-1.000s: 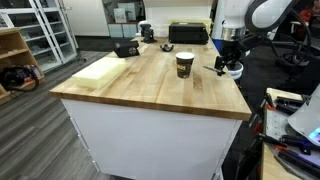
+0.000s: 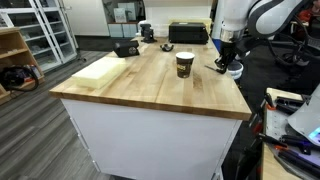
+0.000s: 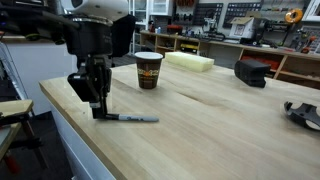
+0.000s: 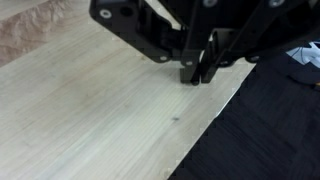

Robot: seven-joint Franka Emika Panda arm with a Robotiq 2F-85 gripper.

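Low over the wooden worktop, my gripper (image 3: 98,112) points down close to the near edge, its fingertips at the surface. A slim dark stick-like object (image 3: 135,118), perhaps a marker or a knife, runs out to the right from between the fingers. The gripper is shut on its left end. In the wrist view the closed fingertips (image 4: 193,76) hide what is pinched, and bare wood with a small dark spot shows below. The far exterior view shows the same stick (image 2: 212,69) beside my gripper (image 2: 221,69).
A dark paper cup (image 3: 148,70) with a brown band stands on the worktop (image 3: 215,130). Farther off are a pale yellow block (image 3: 192,61), a black box (image 3: 252,73) and a black item (image 3: 303,115). Bare wood fills the middle.
The arm has shifted slightly, with the gripper staying low at the same part of the worktop. The cup and the other items have not moved.
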